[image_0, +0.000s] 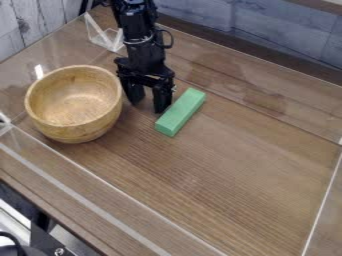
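Note:
My black gripper (144, 82) hangs over the table between a wooden bowl (74, 120) and a green bar (179, 111), its fingers apart and low near the bowl's right rim. The green bar lies flat just to the right of the gripper, tilted diagonally. Nothing clearly shows between the fingers, though dark shadows hide some detail.
The wooden table (241, 180) is bare to the right and in front. The bowl takes up the left side. A pale object at the top left, behind the arm, is hard to make out.

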